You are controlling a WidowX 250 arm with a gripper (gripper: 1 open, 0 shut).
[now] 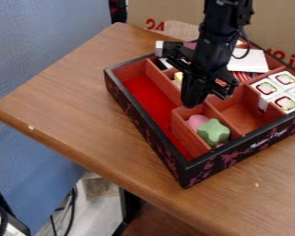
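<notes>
My black gripper (194, 90) reaches down from the top of the view into the middle of a black box (177, 165) with orange-red compartments. Its fingertips are over the area between the long red left compartment (149, 100) and the middle compartments; whether they hold anything cannot be told. A pink piece (197, 121) and a green star-shaped piece (213, 131) lie in a front compartment. Square white pieces with patterned tops (283, 90) fill the right side. A small cream piece shows behind the gripper, partly hidden.
The box stands on a wooden table (76, 101), clear to the left and front. A cardboard box (162, 14) stands behind. A blue surface (27, 147) and cables are beside the table.
</notes>
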